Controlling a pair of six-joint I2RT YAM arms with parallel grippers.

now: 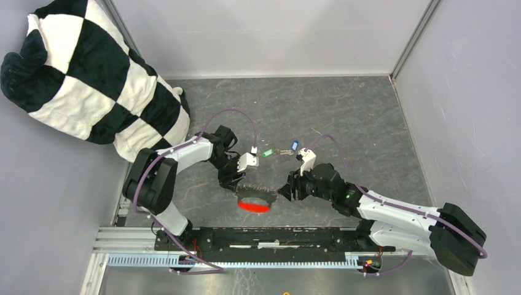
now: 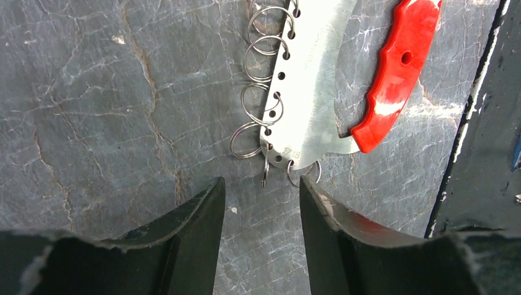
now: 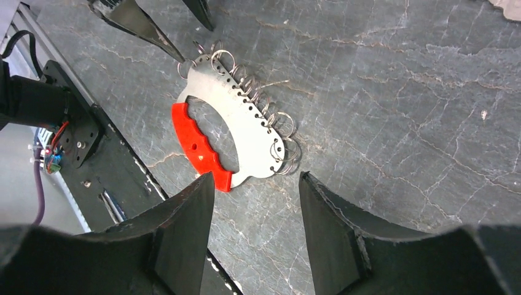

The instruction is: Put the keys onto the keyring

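The keyring is a curved metal plate (image 3: 232, 114) with a red handle (image 3: 195, 144), lying flat on the table. Small wire rings (image 2: 264, 101) hang in holes along its outer edge. My left gripper stands open at the plate's left end. One ring shows edge-on between and just ahead of its fingertips, not gripped. Past the plate's right end, my right gripper is open and empty, with the plate lying ahead of its fingers. Farther back on the table are keys (image 1: 284, 152) with a green tag (image 1: 268, 153) and a blue tag (image 1: 295, 145).
A black base rail (image 1: 270, 246) runs along the table's front edge, close to the red handle. A checkered cushion (image 1: 104, 80) leans at the back left. The back of the table (image 1: 307, 101) is otherwise bare, as is the right side.
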